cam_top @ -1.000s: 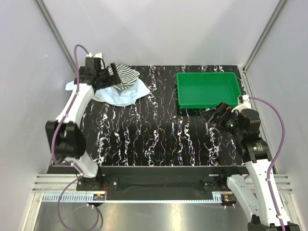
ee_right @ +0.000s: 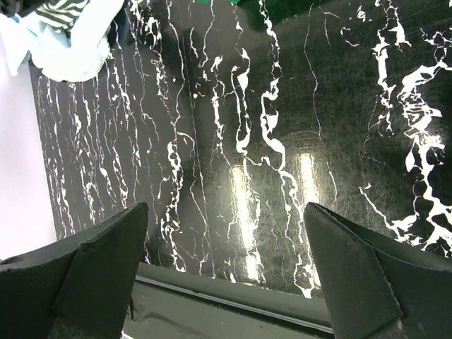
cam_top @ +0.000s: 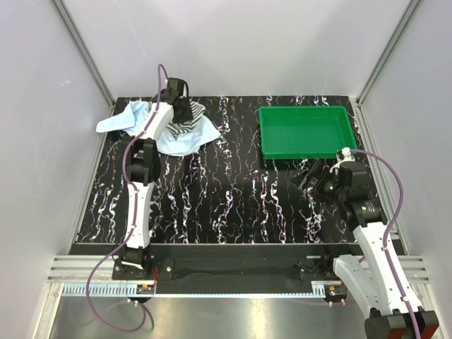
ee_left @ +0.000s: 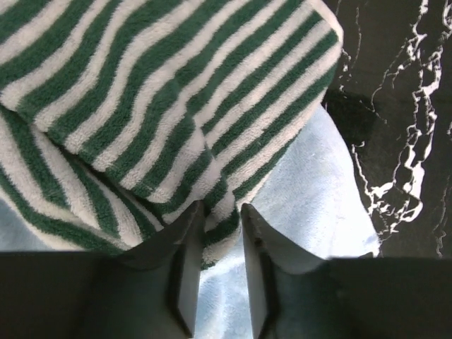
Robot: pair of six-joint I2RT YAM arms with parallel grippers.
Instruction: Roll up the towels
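Note:
A green and white striped towel (ee_left: 155, 92) lies crumpled on a light blue towel (ee_left: 318, 191); in the top view both are at the back left. My left gripper is over the striped towel's near edge. Its narrowly parted fingers (ee_left: 185, 258) have a fold of that towel between their tips; whether they pinch it is unclear. From above, the left arm hides part of both towels. On the right, my right gripper (cam_top: 307, 176) hangs in front of the green bin, open and empty, its fingers (ee_right: 99, 272) wide apart.
An empty green bin (cam_top: 307, 154) stands at the back right. The black marbled table (cam_top: 219, 205) is bare across its middle and front. White walls close in the left, back and right sides.
My left arm has swung right and reached farther back, its gripper now over the striped towel. The right gripper has shifted slightly left and toward the front.

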